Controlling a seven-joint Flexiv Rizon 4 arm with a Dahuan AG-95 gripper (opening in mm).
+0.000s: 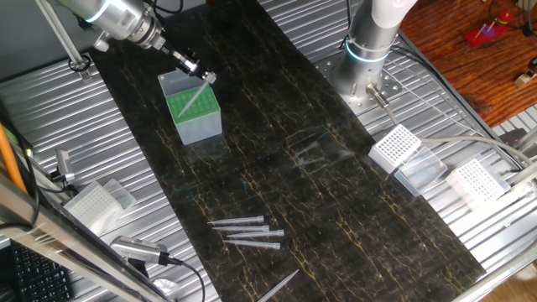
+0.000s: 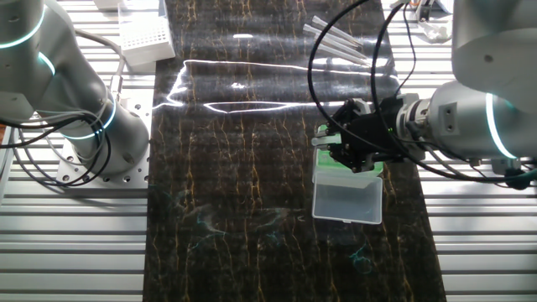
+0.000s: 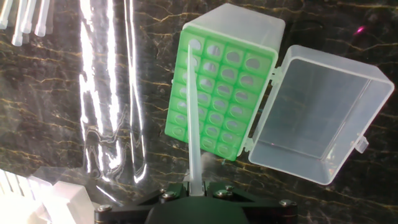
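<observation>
A clear pipette tip (image 3: 193,124) is pinched in my gripper, its narrow end pointing away over the box. In the wrist view it crosses the green rack (image 3: 225,84), and the far end appears over a corner hole; whether it touches cannot be told. The rack's several round holes look empty. It sits in a translucent box (image 1: 200,128) whose lid (image 3: 320,112) lies hinged open to one side. From exterior view 1, my gripper (image 1: 204,75) is above the lid side of the box, with the tip slanting down across the green top.
Several loose pipette tips (image 1: 252,231) lie on the dark marble mat (image 1: 277,168), one more near its front edge. White racks (image 1: 395,147) stand at the right, another (image 1: 94,208) at the left. Another arm's base (image 1: 357,80) stands at the mat's right side.
</observation>
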